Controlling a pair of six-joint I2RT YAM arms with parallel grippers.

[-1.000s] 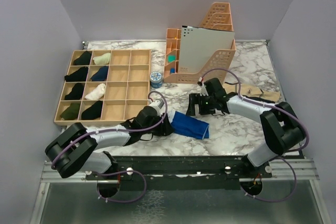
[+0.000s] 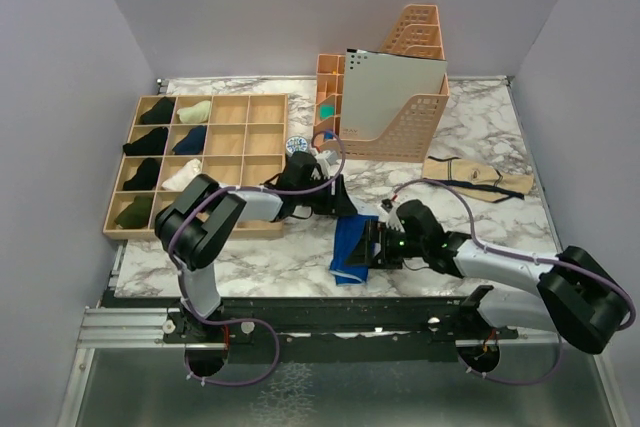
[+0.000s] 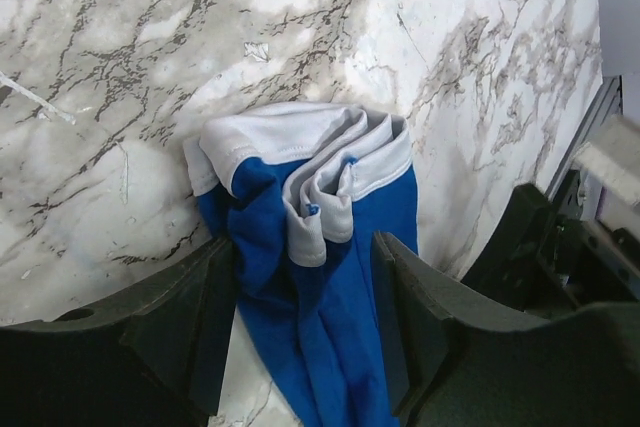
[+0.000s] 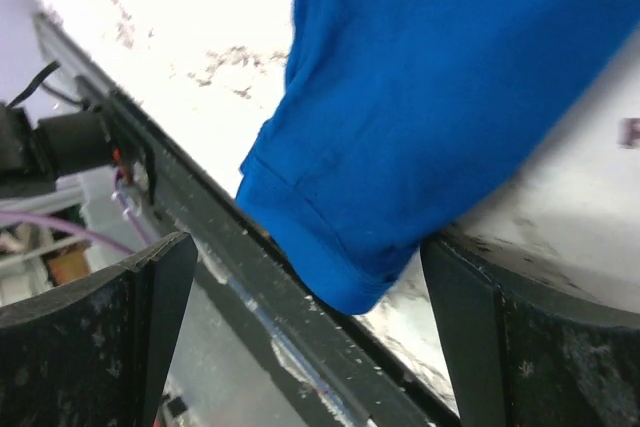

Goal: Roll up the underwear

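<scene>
The blue underwear (image 2: 347, 245) lies lengthwise on the marble table between the two grippers. In the left wrist view its white waistband (image 3: 320, 209) is bunched at the far end, with my left gripper part open around it, fingertips close to the folds. My right gripper stands open over the lower end of the underwear in the right wrist view, the fabric (image 4: 410, 127) between and near its fingertips.
A wooden grid box (image 2: 232, 107) with dark and light folded garments fills the back left. A peach file organizer (image 2: 408, 132) stands at the back, and beige cloths (image 2: 480, 172) lie at right.
My left gripper has moved back and to the right, swinging the underwear from lying crosswise to lengthwise. My right gripper has moved down to the near end of the underwear.
</scene>
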